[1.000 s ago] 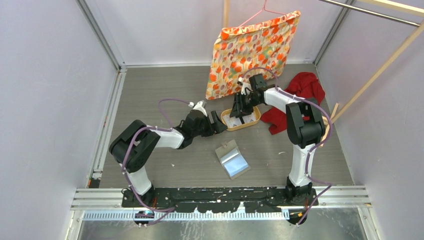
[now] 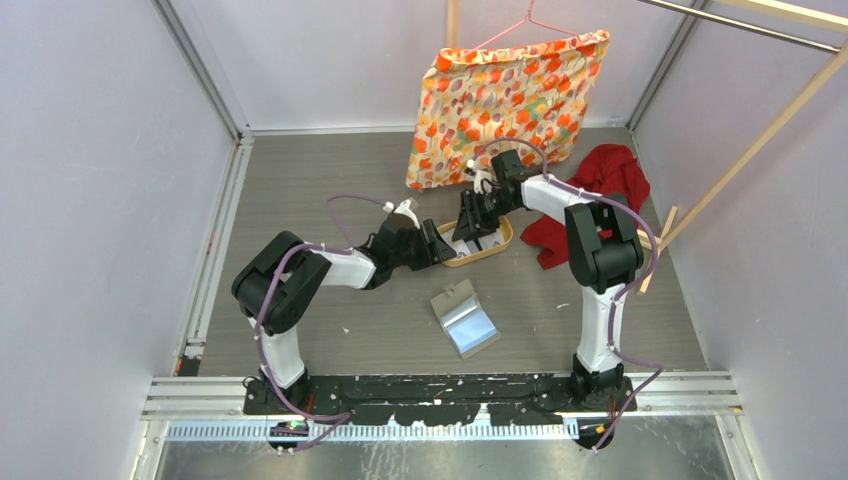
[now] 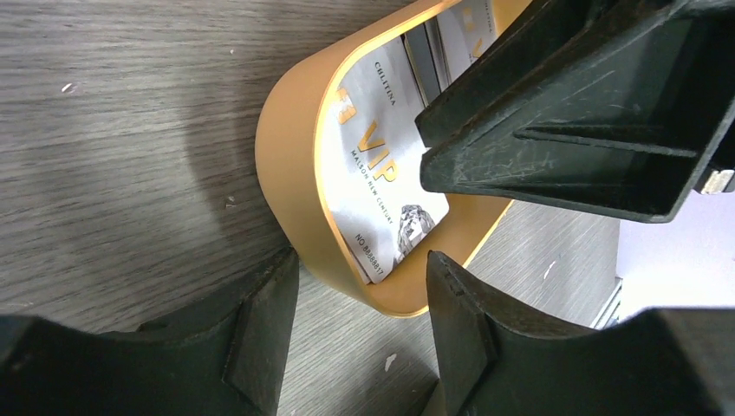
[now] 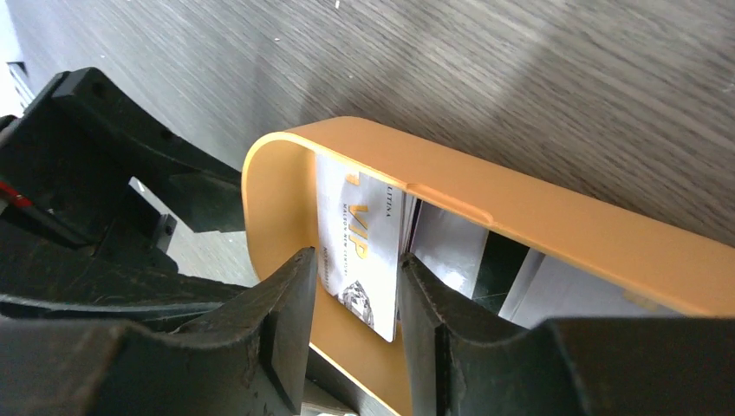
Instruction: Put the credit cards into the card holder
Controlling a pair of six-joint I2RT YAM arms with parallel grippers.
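Several credit cards lie in a tan oval tray (image 2: pixel 485 258). In the left wrist view, a white card with gold VIP letters (image 3: pixel 377 139) rests against the tray's end. My left gripper is part open, its fingers on either side of that end's near corner. Over the tray, my right gripper is part open too, with the VIP card (image 4: pixel 360 225) showing between and beyond its fingertips; contact with it cannot be told. The card holder (image 2: pixel 466 320), grey with a pale blue panel, lies unfolded in front of the tray.
A patterned orange cloth (image 2: pixel 510 110) hangs from a pink hanger close behind the right arm. Red fabric (image 2: pixel 590 200) lies to the right, beside a wooden rack (image 2: pixel 750 150). Left of the tray, the floor is clear.
The tray has shifted a little left and toward the front, and my right gripper has moved left with it. My left gripper has come slightly right, to the tray's end. The hanging cloth has swung.
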